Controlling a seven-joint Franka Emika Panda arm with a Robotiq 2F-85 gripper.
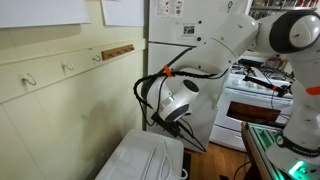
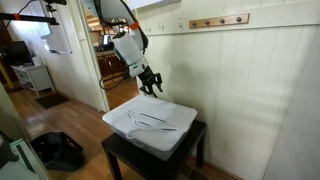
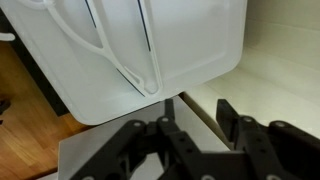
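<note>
My gripper is part open, with a clear gap between its two dark fingers and nothing in it. In the second exterior view the gripper (image 2: pixel 147 84) is above the far end of a white tray (image 2: pixel 183 113). A thin, pale clothes hanger lies on the tray. In the wrist view, the fingertips stand just outside the rim of the tray (image 3: pixel 200 45), beside one corner. The first exterior view shows the wrist behind the tray (image 1: pixel 135 160), with the fingers (image 1: pixel 190 136) hard to separate from the cables.
A black table (image 2: pixel 125 155) carries the tray close to the wall. Hooks on a wooden rail (image 1: pixel 117 51) line that wall. A dark bin (image 2: pixel 58 150) stands on the wooden floor, and a white stove (image 1: pixel 250 100) is further back.
</note>
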